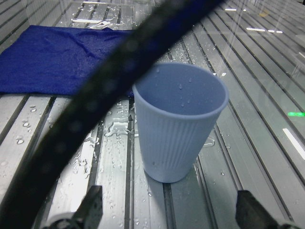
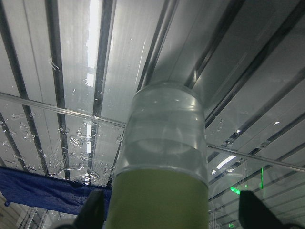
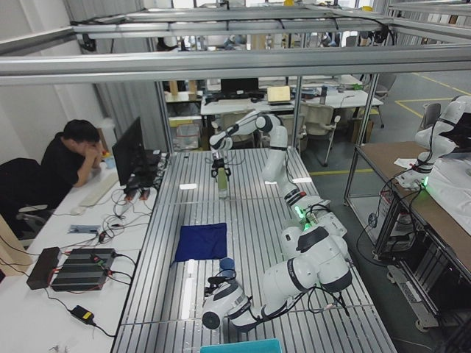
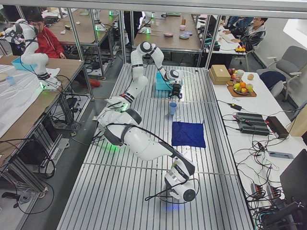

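A blue ribbed cup stands upright, wet with drops. My left gripper is open just before it, fingers at the bottom corners of the left wrist view, a black cable crossing that view. At the far end in the left camera view, a bottle, pale green above and clear below, stands within my right gripper. In the right wrist view this gripper's fingers are open either side of the bottle, apparently clear of it. The arm hides much of it in the right camera view.
A dark blue cloth lies flat between the grippers, beside the cup. A teal bin sits at the near end behind my left arm. The slatted metal table is wet, with bare stretches around the cloth.
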